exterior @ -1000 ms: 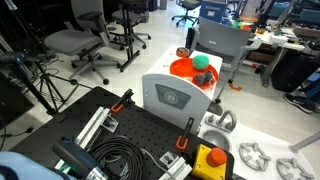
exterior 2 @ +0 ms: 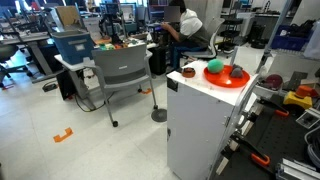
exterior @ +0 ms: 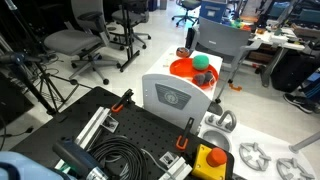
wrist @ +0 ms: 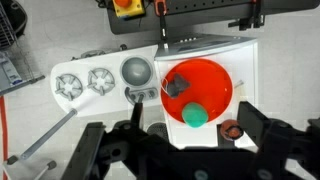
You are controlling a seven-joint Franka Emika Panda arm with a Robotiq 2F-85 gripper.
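Seen from above in the wrist view, my gripper stands open, its dark fingers (wrist: 118,140) wide apart with nothing held between them. Below the gap is a red plate (wrist: 210,82) on a white counter. On that plate lie a round green object (wrist: 195,115) and a small dark grey object (wrist: 176,84). A brown round item (wrist: 231,130) sits beside the plate, near the right finger. Exterior view 2 shows the plate (exterior 2: 231,81), green object (exterior 2: 215,66) and grey object (exterior 2: 236,72) on top of the white cabinet (exterior 2: 200,125). The gripper's fingers are out of sight in both exterior views.
Right of the plate are a small sink (wrist: 137,71) with a faucet and round stove burners (wrist: 100,79). An orange-topped yellow block (exterior: 212,158) stands on the dark table (exterior: 140,125), near coiled black cable (exterior: 118,155). A white panel (exterior: 174,97) rises beside the plate.
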